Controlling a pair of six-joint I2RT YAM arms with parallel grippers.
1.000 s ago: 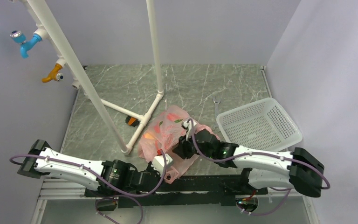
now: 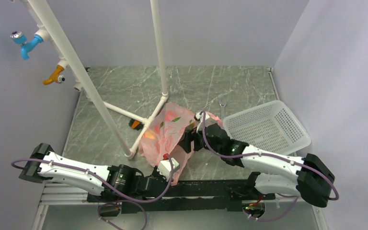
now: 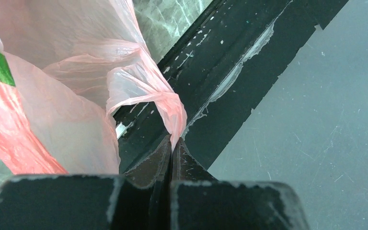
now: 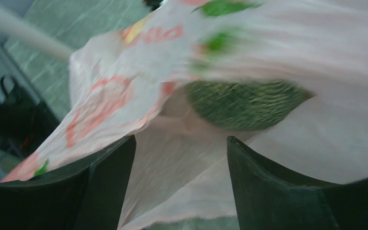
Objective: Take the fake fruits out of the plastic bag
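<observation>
The pink plastic bag (image 2: 165,129) lies on the counter between the arms. My left gripper is shut on a twisted edge of it at the front of the counter. My right gripper is part open at the bag's mouth, the film around it and nothing visible between its fingers. Beyond those fingers, inside the bag, a dark green, rough-skinned fruit (image 4: 247,103) shows, blurred. Other contents show only as orange and red patches through the film.
An empty white basket (image 2: 263,129) stands at the right, a wrench (image 2: 223,110) beside it. White pipes (image 2: 136,117) frame the left side behind the bag, with an orange-and-black object (image 2: 135,124) near them. The back counter is clear.
The right arm has shifted about at the bag, most recently moving rightward, and the bag's upper part has changed shape. The left gripper has moved only slightly.
</observation>
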